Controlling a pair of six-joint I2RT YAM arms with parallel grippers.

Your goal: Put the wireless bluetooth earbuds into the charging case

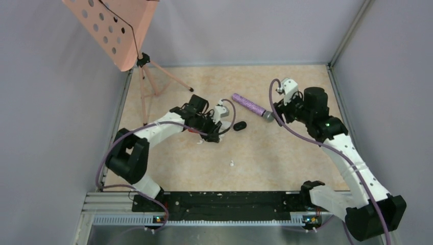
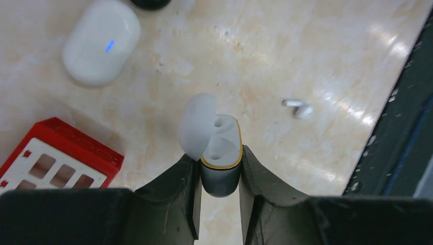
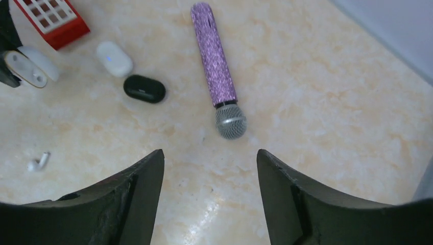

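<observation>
My left gripper is shut on the earbud case (image 2: 219,153), whose white lid stands open, showing two hollows where I see no earbud. A white earbud (image 2: 301,109) lies on the table to its right in the left wrist view, and also shows at lower left in the right wrist view (image 3: 37,164). My right gripper stands part open over the right side of the table, with nothing between its fingers.
A red grid toy (image 2: 71,171), white case (image 2: 102,43) and black case (image 3: 144,89) lie near the left gripper. A purple microphone (image 3: 214,61) lies behind. A pink stand (image 1: 148,76) occupies the back left. The front middle is fairly clear.
</observation>
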